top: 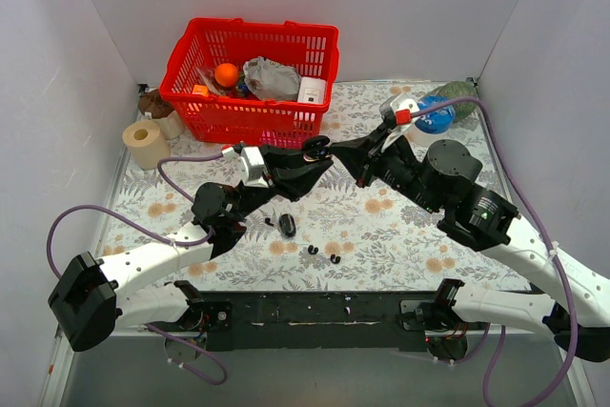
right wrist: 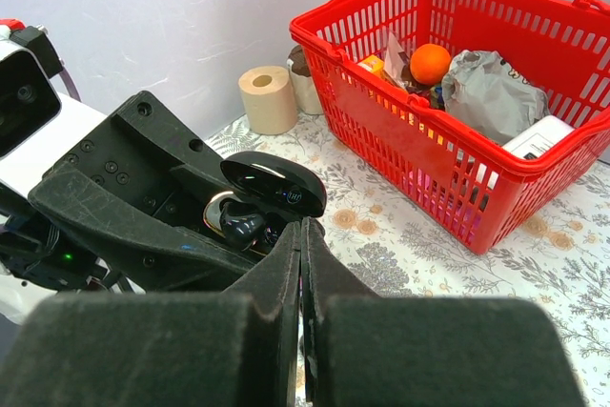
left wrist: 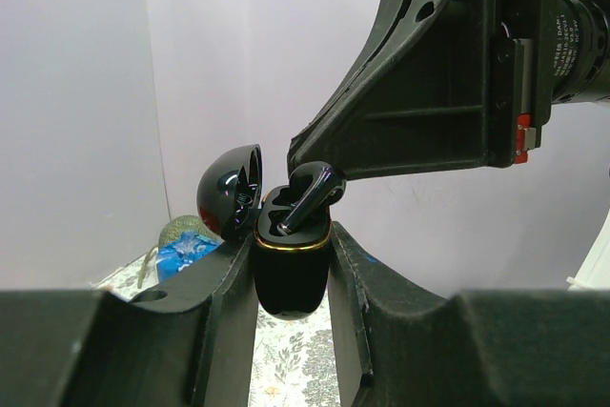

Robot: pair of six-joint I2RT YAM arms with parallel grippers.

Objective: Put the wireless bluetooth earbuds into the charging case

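My left gripper (top: 311,163) holds the open charging case (left wrist: 291,272) upright between its fingers, lid raised. A black earbud (left wrist: 315,188) sits tilted in the top of the case, its stem across the opening. My right gripper is shut, its tips right at the case beside that earbud; nothing shows between its fingers. Below on the table, the top view shows a dark oval object (top: 287,225) and several small black pieces (top: 335,258).
A red basket (top: 250,116) with fruit and bags fills the back of the table. A tape roll (top: 146,145) stands at the left, blue and green items (top: 437,121) at the back right. The front middle is fairly clear.
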